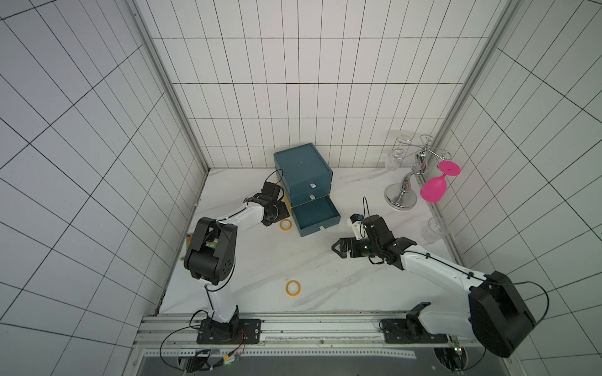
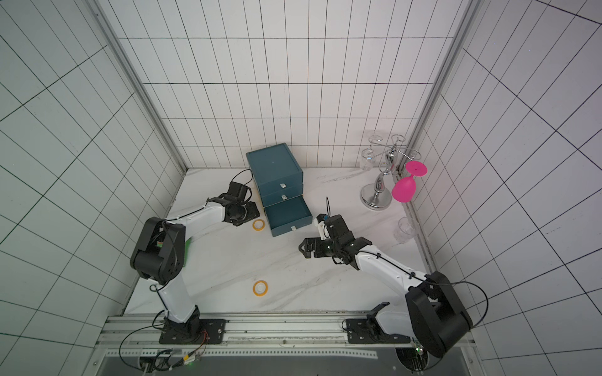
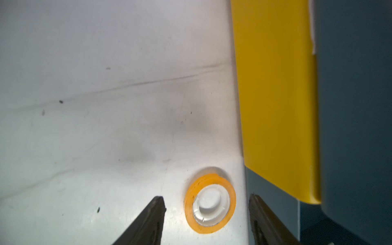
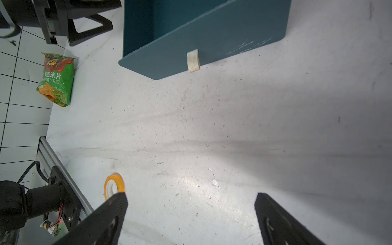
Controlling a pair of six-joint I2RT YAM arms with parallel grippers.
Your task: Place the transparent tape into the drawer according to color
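Note:
One roll of tape with an orange rim (image 3: 189, 208) lies flat on the table, just left of the pulled-out drawer (image 1: 304, 227) and outside it. In the left wrist view it shows below and between the spread fingers of my left gripper, which is open and holds nothing. A second orange-rimmed roll (image 1: 287, 292) rests on the table near the front edge. The drawer looks empty; it belongs to the blue-grey cabinet (image 1: 301, 161). My right gripper stands open and empty in front of the drawer, to its right.
Yellow covers the cabinet's left side (image 3: 277, 102), close to my left gripper. At the right stand a metal glass rack (image 1: 401, 196) with a pink goblet (image 1: 434, 188) and a clear glass (image 1: 432, 230). A green snack bag (image 4: 59, 79) lies at far left. Front-centre table is free except for the second orange-rimmed roll.

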